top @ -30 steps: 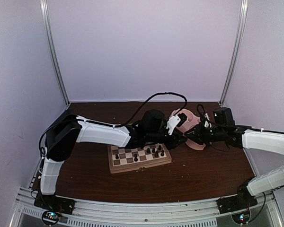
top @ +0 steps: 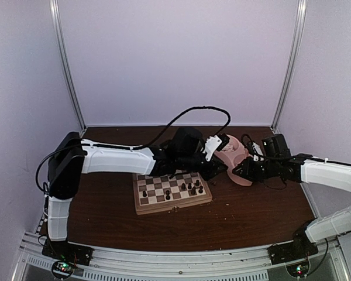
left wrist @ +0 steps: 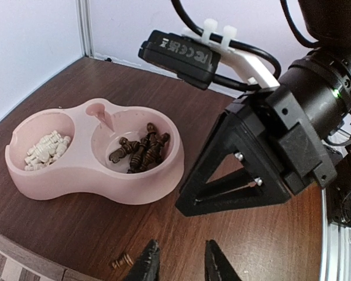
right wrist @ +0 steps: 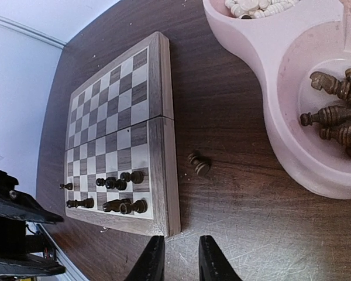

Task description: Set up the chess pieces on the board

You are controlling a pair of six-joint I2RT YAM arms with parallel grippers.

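Observation:
The chess board [top: 172, 199] lies partly under my left arm, with several dark pieces [right wrist: 114, 183] on its near half. A pink two-bowl tray [left wrist: 88, 184] holds white pieces [left wrist: 47, 151] on one side and dark brown pieces [left wrist: 143, 151] on the other. One dark piece [right wrist: 200, 164] lies on its side on the table between board and tray. My left gripper is open above the table, nothing between its fingers. Facing it beside the tray, my right gripper is also open and empty. The two grippers stand close together but apart.
The front of the brown table [top: 164, 231] is free. White walls [top: 181, 64] close off the back and sides. The arms themselves crowd the space between board and tray.
My left arm has drawn back a little to the left, and a gap has opened between the two grippers, which looked in contact earlier. The right arm has barely shifted.

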